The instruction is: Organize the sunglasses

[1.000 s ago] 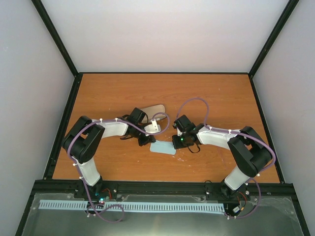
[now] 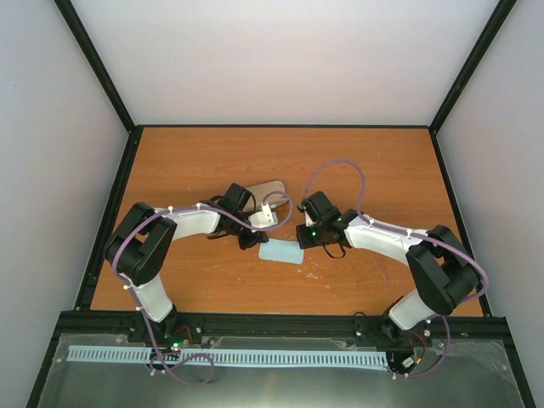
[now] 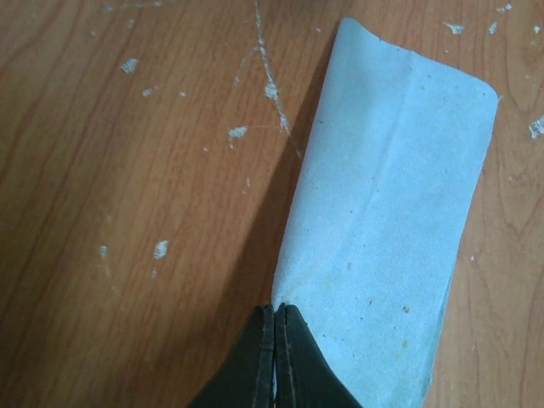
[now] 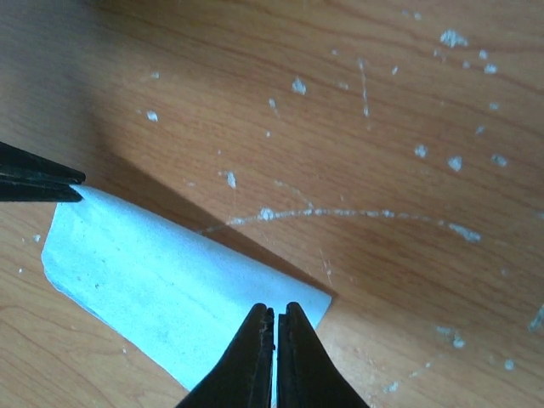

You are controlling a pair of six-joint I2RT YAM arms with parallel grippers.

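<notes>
A light blue cloth [image 2: 280, 252] lies flat on the table between the two grippers, with a folded long edge in the left wrist view [image 3: 374, 170] and in the right wrist view [image 4: 170, 280]. My left gripper is shut at that folded edge; whether cloth is between its fingertips is hard to tell. Its dark fingers reach the cloth's corner at the left of the right wrist view. My right gripper is over the cloth's other end, its fingertips close together with a narrow gap and nothing visible between them. I see no sunglasses clearly.
A beige flat case or pad [image 2: 265, 191] lies behind the left arm, partly hidden by it. The wooden table [image 2: 357, 153] is clear at the back and along the front, with scuff marks on its surface.
My right arm has shifted slightly up and back from the cloth's right end in the top view. The left arm and cloth have barely moved.
</notes>
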